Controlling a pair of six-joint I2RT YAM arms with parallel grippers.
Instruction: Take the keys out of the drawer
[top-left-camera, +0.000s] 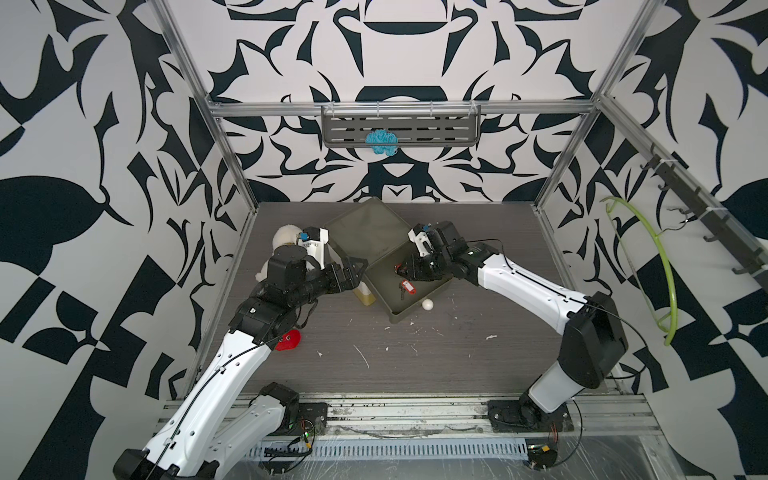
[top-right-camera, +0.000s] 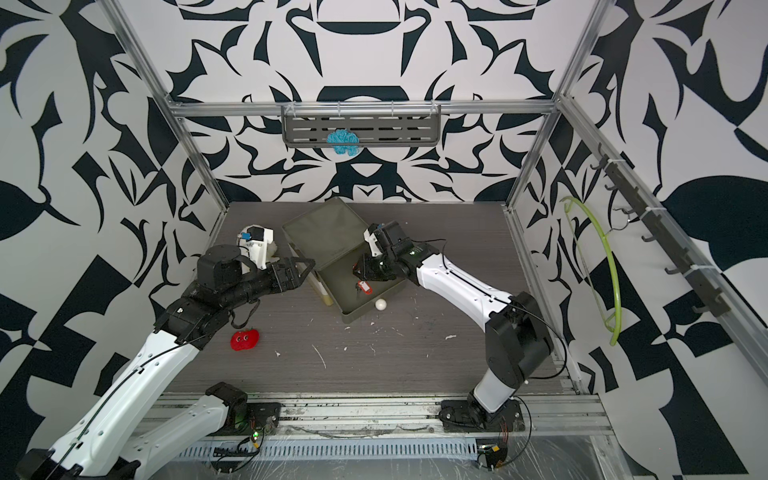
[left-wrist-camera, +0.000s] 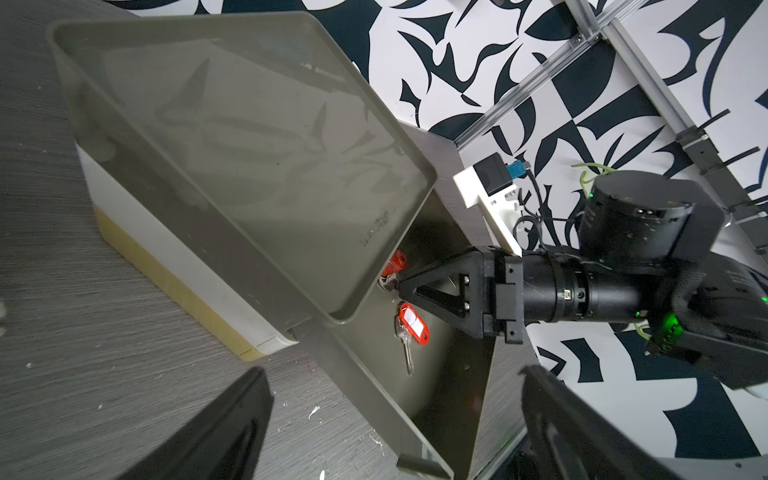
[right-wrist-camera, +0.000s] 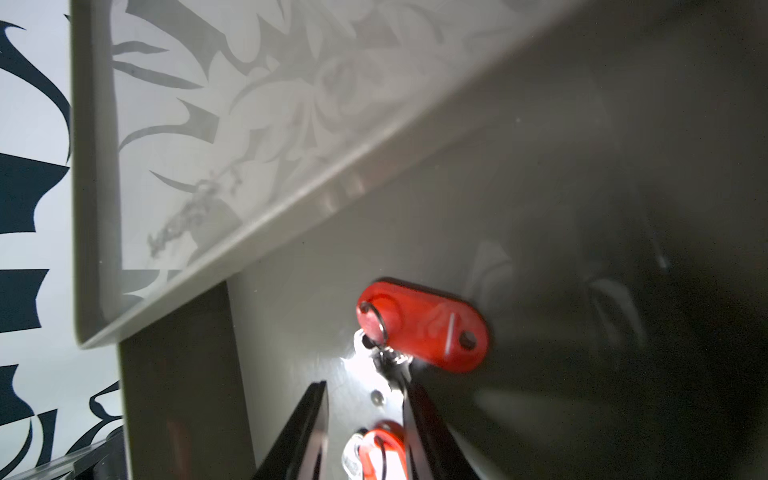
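Two sets of keys with red tags lie in the olive drawer (top-left-camera: 392, 297): a red tag (right-wrist-camera: 424, 324) with metal ring, and a second tag (left-wrist-camera: 413, 322) with a silver key (left-wrist-camera: 406, 352). My right gripper is down inside the drawer at the keys, fingertips somewhat apart in the right wrist view; whether anything is held between them is unclear. My left gripper is above and left of the drawer, open, with blurred fingers wide apart.
The tilted lid (left-wrist-camera: 248, 144) covers the drawer's back part. A white ball (top-left-camera: 427, 305) lies right of the drawer, a red object (top-right-camera: 245, 339) at front left. A blue puff (top-left-camera: 381, 142) sits on the wall rack. The front table is mostly clear.
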